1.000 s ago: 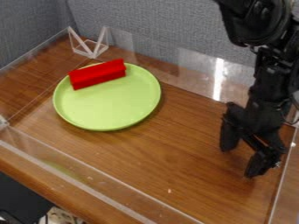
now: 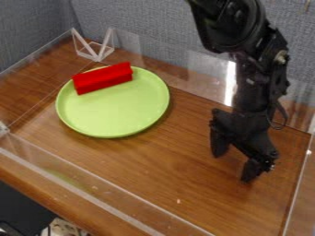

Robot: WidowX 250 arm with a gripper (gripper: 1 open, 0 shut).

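My black gripper (image 2: 237, 151) hangs low over the wooden table at the right, its fingers open, with nothing visible between them. To its left, a green plate (image 2: 113, 116) rests on the table. A red block (image 2: 102, 78) lies on the plate's back part, well apart from the gripper.
A white wire frame (image 2: 94, 48) stands at the back left. Clear panels and grey walls border the table. The wooden table (image 2: 147, 175) is bare in the middle and front.
The arm and gripper have shifted left from the right edge over the last second. The plate and red block have stayed in place.
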